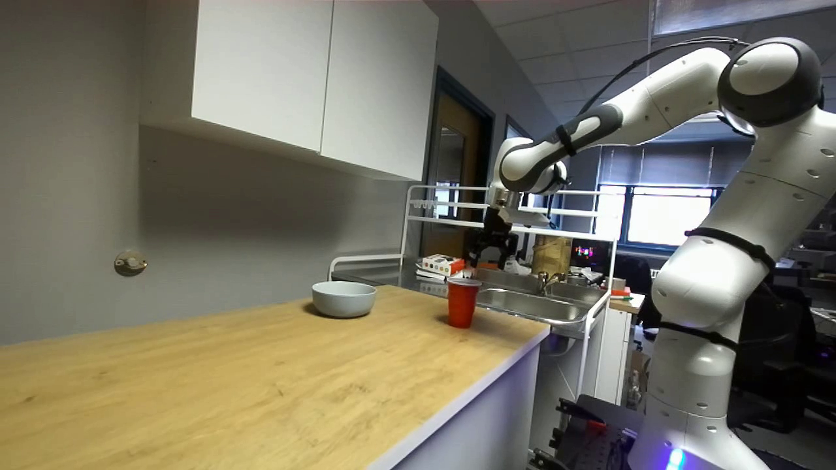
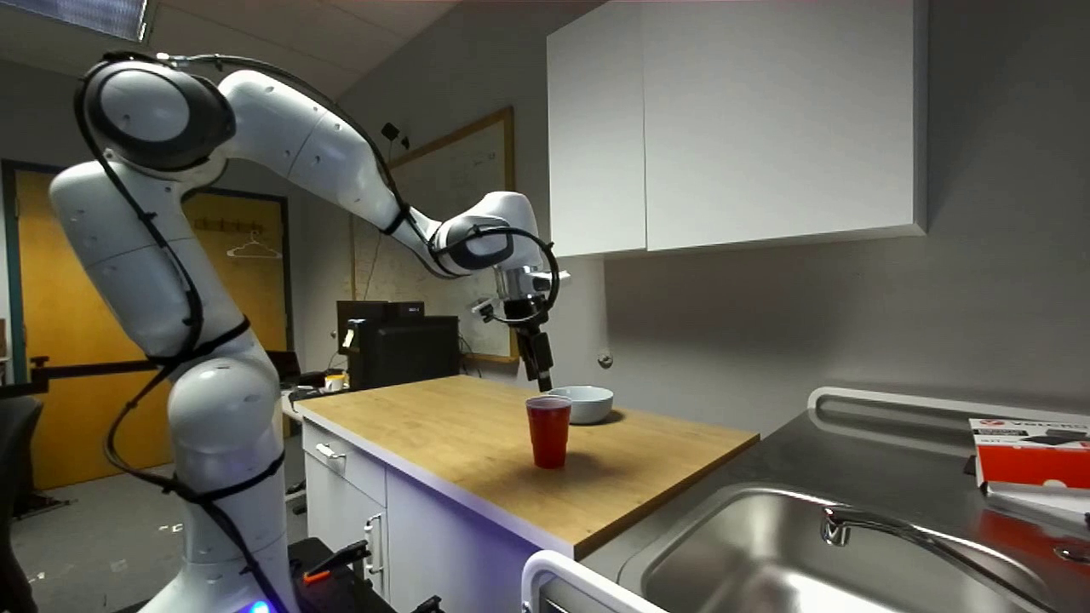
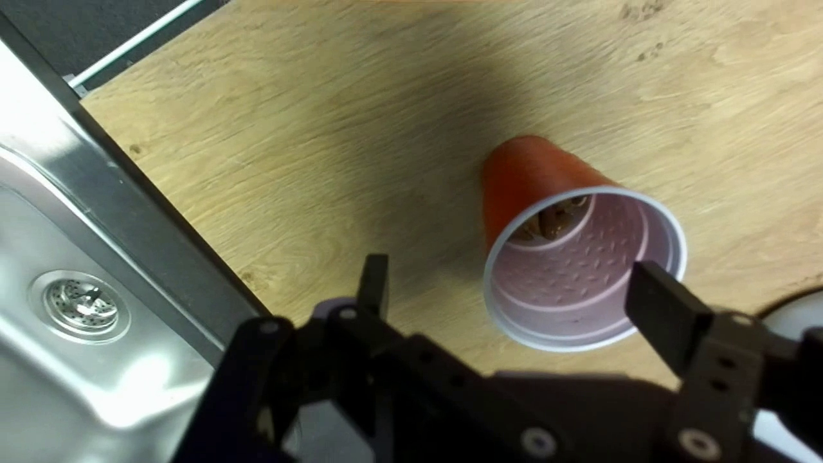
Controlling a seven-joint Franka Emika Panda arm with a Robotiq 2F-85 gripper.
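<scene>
An upright red cup (image 1: pixel 462 304) with a pale inside stands on the wooden counter. Seen from above in the wrist view, the cup (image 3: pixel 532 173) has something brown at its bottom. My gripper is open above the cup, its fingers spread to either side of the rim from that viewpoint and nothing held between them. In the first exterior view the gripper (image 1: pixel 490 262) hangs higher than the cup, apart from it. A light grey bowl (image 1: pixel 344 300) rests on the counter nearer the wall; the second exterior view shows the bowl (image 2: pixel 588 404) behind the cup.
A steel sink (image 2: pixel 756 531) with a faucet (image 2: pixel 889 526) adjoins the counter. A white rack (image 1: pixel 407 235) stands over the sink side, and wall cabinets (image 2: pixel 756 123) hang above. Much of the wooden counter (image 1: pixel 196 376) is bare.
</scene>
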